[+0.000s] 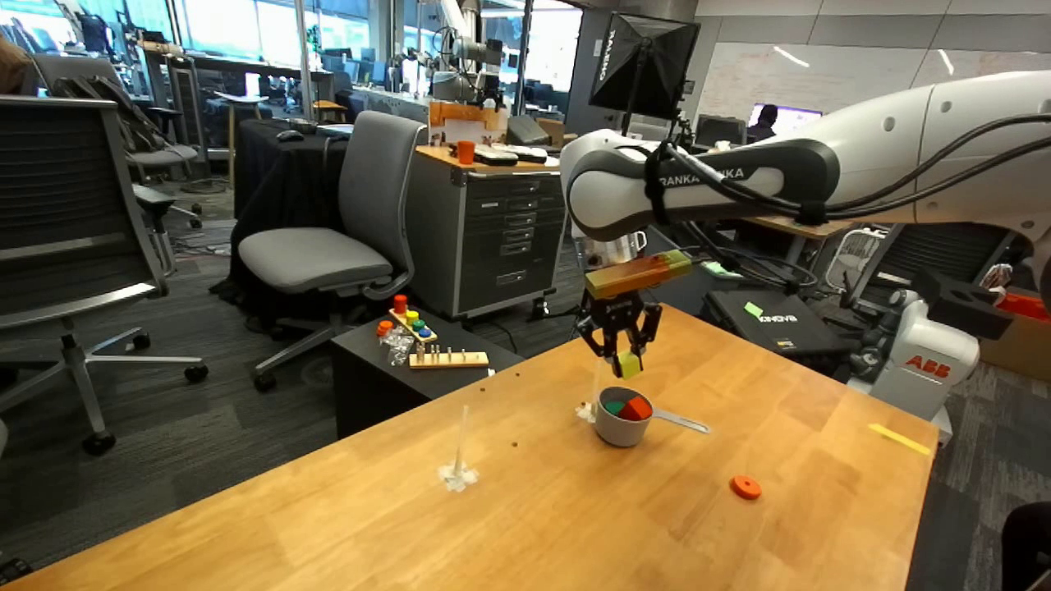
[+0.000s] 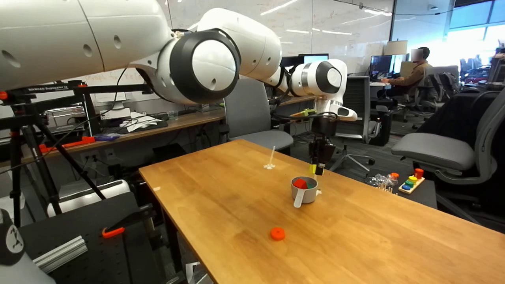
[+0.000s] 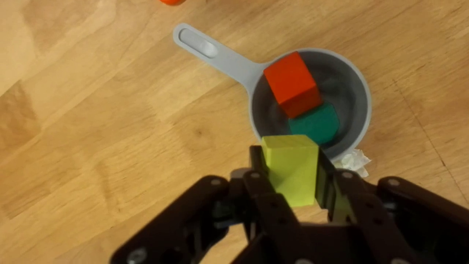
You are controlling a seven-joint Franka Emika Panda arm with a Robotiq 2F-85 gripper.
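A yellow-green block (image 3: 291, 169) is pinched between the fingers of my gripper, which is shut on it. Below the block stands a grey measuring cup (image 3: 364, 105), its handle reaching to the upper left in the wrist view. Inside the cup lie a red block (image 3: 292, 81) and a green block (image 3: 317, 123), side by side. In exterior view 1 the held block (image 1: 627, 365) hangs just above the cup (image 1: 622, 432), with a visible gap. From exterior view 2, my gripper (image 2: 318, 171) appears over the cup's far side.
An orange disc (image 1: 745, 487) lies flat on the table (image 1: 631, 532). One upright thin peg (image 1: 461, 443) stands on a whitish base; another peg rises close behind the cup. Much of the tabletop is bare.
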